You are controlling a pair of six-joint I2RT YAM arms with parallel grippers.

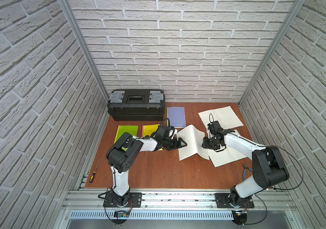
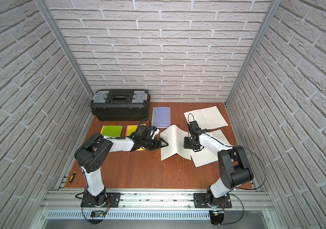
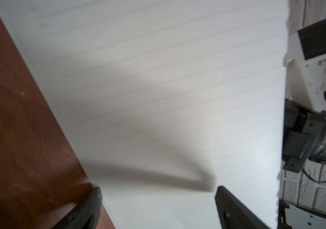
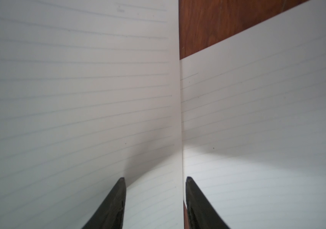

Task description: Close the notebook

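Note:
In the middle of the table lies an open notebook (image 1: 185,142) with lined white pages; its pages rise toward the spine, so it is not flat. Over its left page edge is my left gripper, open, with fingertips (image 3: 90,200) set apart and nothing clearly gripped. My right gripper is over the right page edge, its fingers (image 4: 113,202) parted more narrowly; the page edge runs close by the right-hand finger. Neither gripper visibly pinches paper. The top views show both black grippers at the notebook's two sides, facing each other.
Another open notebook (image 1: 217,160) lies under and right of the right arm, and one more (image 1: 226,117) behind it. A purple notebook (image 1: 176,117), a green one (image 1: 127,131) and a black toolbox (image 1: 136,110) are at the back left. The front of the table is clear but for a screwdriver at the left and a blue-handled tool at the right.

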